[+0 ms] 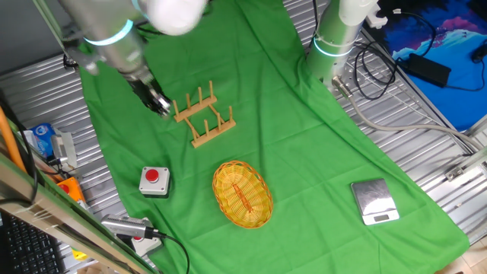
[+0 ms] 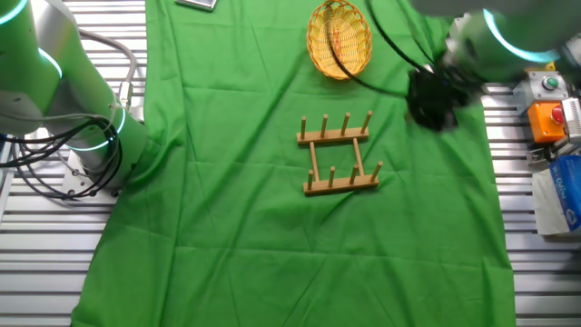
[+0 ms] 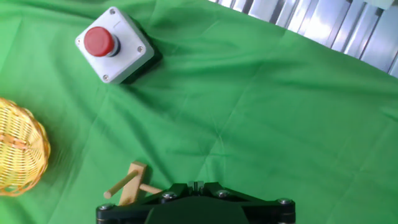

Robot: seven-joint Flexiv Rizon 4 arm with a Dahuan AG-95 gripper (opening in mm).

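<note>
My gripper shows at the bottom of the wrist view with its fingertips together and nothing between them. In exterior view 1 the gripper [image 1: 163,108] hangs above the green cloth, just left of a wooden rack [image 1: 214,135] with upright pegs. That rack [image 2: 340,184] stands empty in exterior view 2, where the gripper is blurred. One end of the rack [image 3: 132,183] peeks out beside the gripper in the wrist view. A yellow wicker basket [image 1: 243,195] lies apart from the rack, with nothing seen in it.
A grey box with a red button [image 1: 154,181] sits on the cloth left of the basket [image 3: 22,149]. A small scale [image 1: 374,202] rests at the right. A slatted metal table [image 3: 311,22] borders the cloth. Much of the cloth is bare.
</note>
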